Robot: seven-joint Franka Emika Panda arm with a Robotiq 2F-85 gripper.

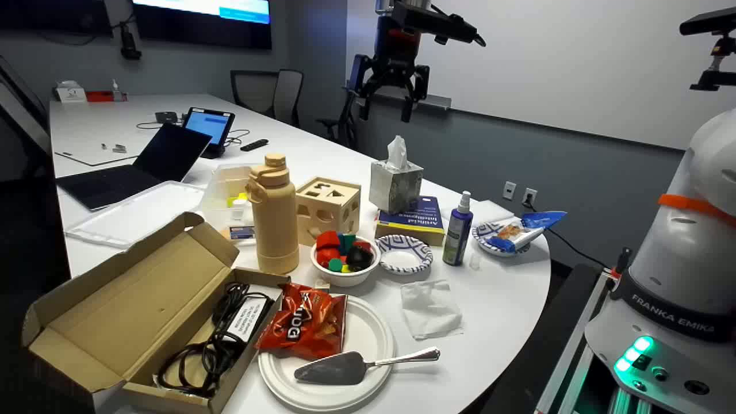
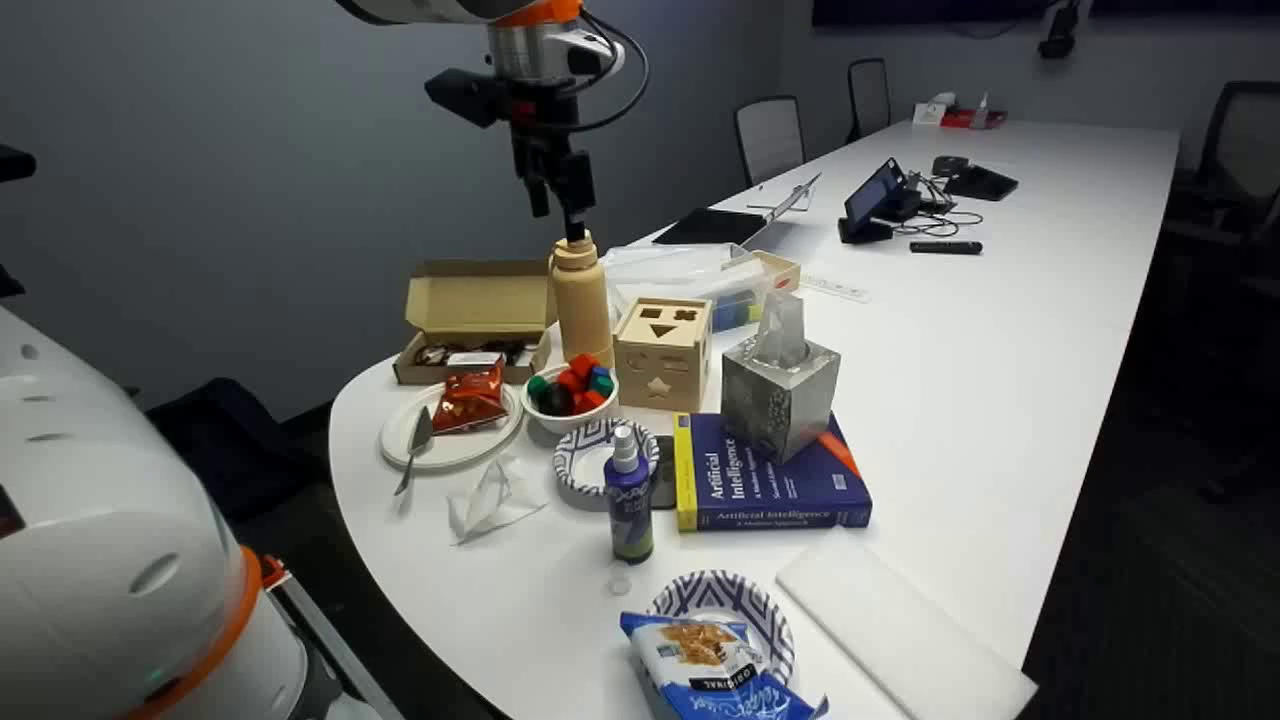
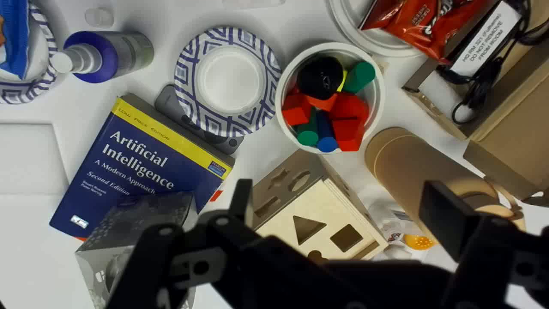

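Observation:
High above the table my gripper (image 1: 386, 114) hangs with its fingers wide apart and nothing between them. In the wrist view the gripper looks down over a wooden shape-sorter box (image 3: 321, 219) with cut-out holes, well below the fingertips. Beside that box stands a white bowl (image 3: 379, 95) filled with coloured blocks and a round black object. A tan bottle (image 1: 276, 221) rises upright next to the bowl. A patterned paper bowl (image 2: 576, 462), empty, sits on the bowl's other side, near a purple spray bottle (image 2: 630, 510).
A tissue box (image 2: 780, 396) rests on a thick blue book (image 2: 768, 492). An open cardboard box (image 1: 131, 310) with cables lies beside a plate (image 1: 369, 331) holding a red chip bag (image 1: 307, 321) and a cake server (image 1: 338, 369). The far table is mostly clear beyond the laptop (image 1: 165, 155).

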